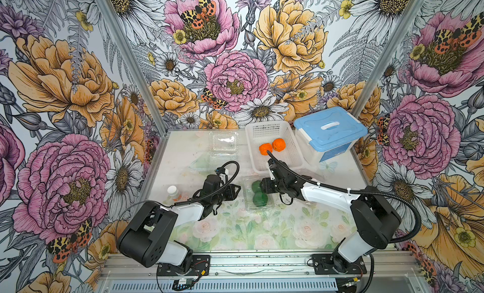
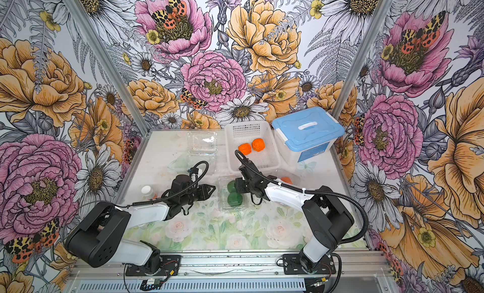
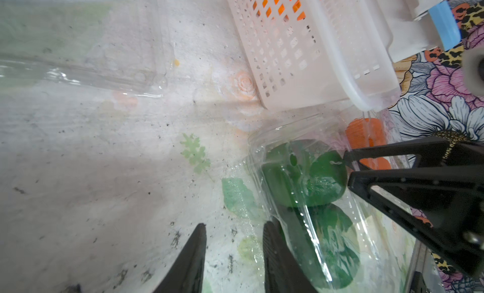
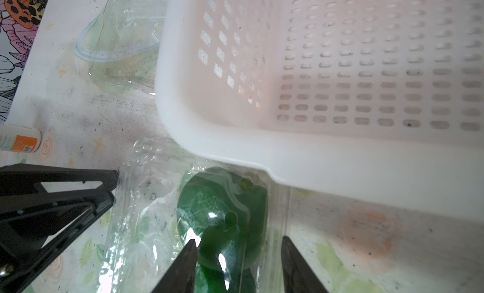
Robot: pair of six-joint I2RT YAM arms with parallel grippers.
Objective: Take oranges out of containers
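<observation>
Two oranges (image 1: 272, 146) lie in the white perforated basket (image 1: 251, 153) at the back. Below the basket a clear plastic container (image 4: 166, 151), its lid seemingly shut, holds green round fruits (image 4: 221, 212). Left of that container, and apart from it, hovers my left gripper, part open and empty. My right gripper is part open above the right side of the container, with clear plastic and green showing below its fingers. Whether it touches the plastic I cannot tell. An orange-coloured item (image 3: 367, 134) shows through the container in the left wrist view, partly hidden.
Another clear container (image 1: 223, 143) stands open at the back left. A blue-lidded box (image 1: 330, 129) sits at the back right. A small white-capped bottle (image 1: 173, 191) is at the far left. Free table lies in front of both arms.
</observation>
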